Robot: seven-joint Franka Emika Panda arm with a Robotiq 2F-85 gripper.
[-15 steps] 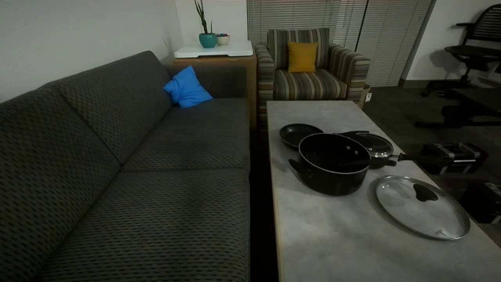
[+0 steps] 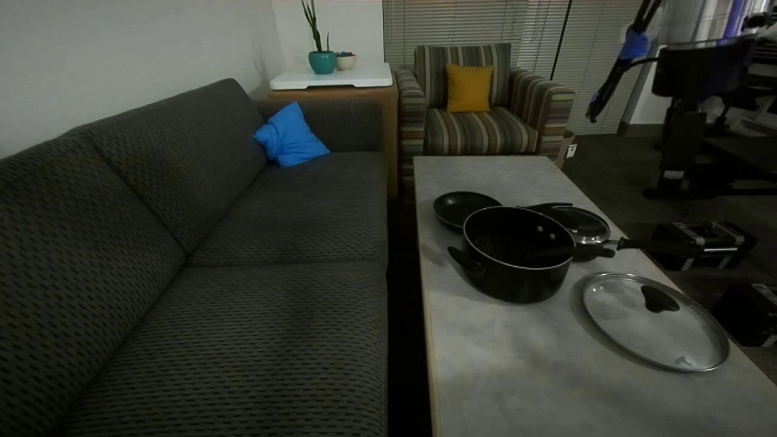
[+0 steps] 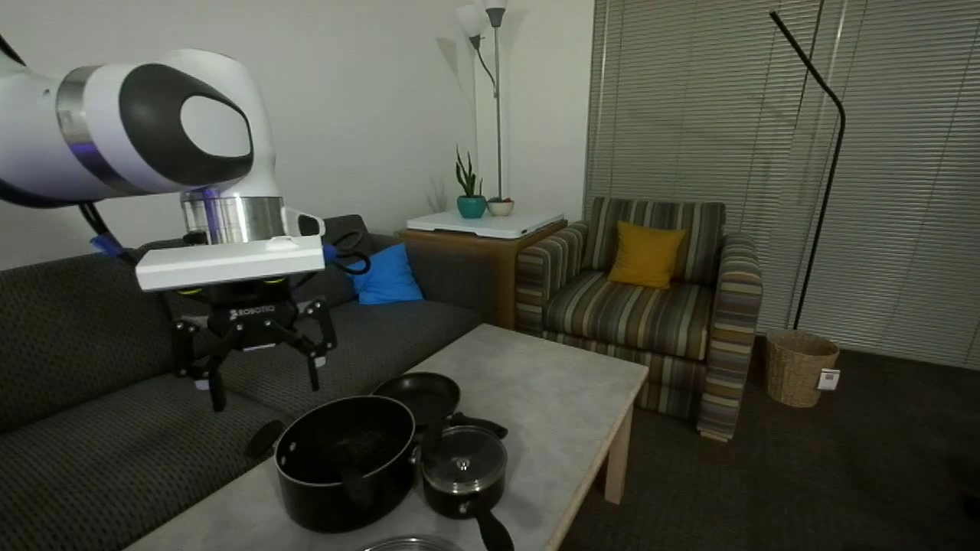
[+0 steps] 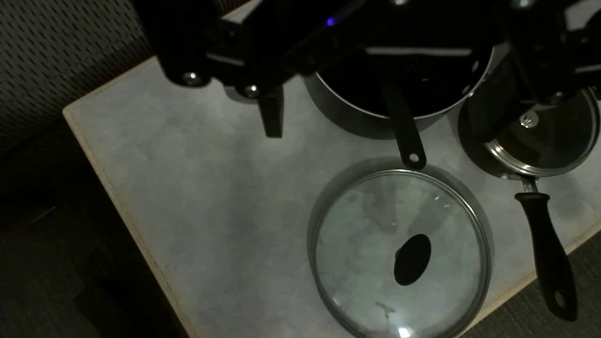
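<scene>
My gripper hangs open above the table, its fingers spread wide with nothing between them. A big black pot stands lidless on the table, below and to the right of the gripper in exterior view 2. In the wrist view a dark utensil handle sticks out over its rim. The large glass lid with a dark oval knob lies flat on the table beside the pot. A small lidded saucepan and a black frying pan sit close to the pot.
The grey tabletop is bare at its near left and toward the far end. A dark couch runs along its left side. Beyond the table is a striped armchair with a yellow cushion.
Dark parts of the arm have come into exterior view 1 at the upper right, where the chair showed before. The cookware and lid have not moved.
</scene>
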